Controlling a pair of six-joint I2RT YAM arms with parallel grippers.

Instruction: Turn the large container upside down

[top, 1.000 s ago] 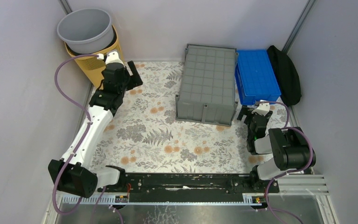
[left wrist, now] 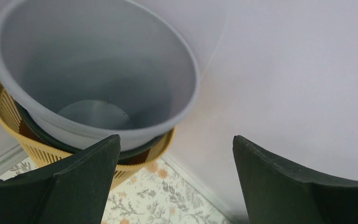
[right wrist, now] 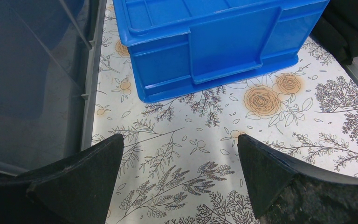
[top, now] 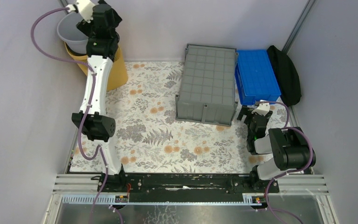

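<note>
The large grey container (top: 209, 77) rests with its gridded underside facing up, in the middle of the cloth. In the right wrist view its dark side (right wrist: 37, 93) fills the left edge. My left gripper is open and empty, raised at the back left corner beside a grey bin (left wrist: 102, 60) nested in a yellow basket (left wrist: 44, 151). My right gripper is open above bare cloth, with nothing between its fingers; it is just right of the grey container's front corner and in front of a blue crate (right wrist: 163, 65).
The blue crate (top: 258, 74) lies against the right of the grey container, with a black bag (top: 284, 77) beyond it. Patterned cloth (top: 154, 144) is clear across the left and front. Walls close in the left, right and back.
My left arm has stretched toward the back left, its gripper rising from in front of the yellow basket to the grey bin's rim. The right arm and the grey container have stayed put.
</note>
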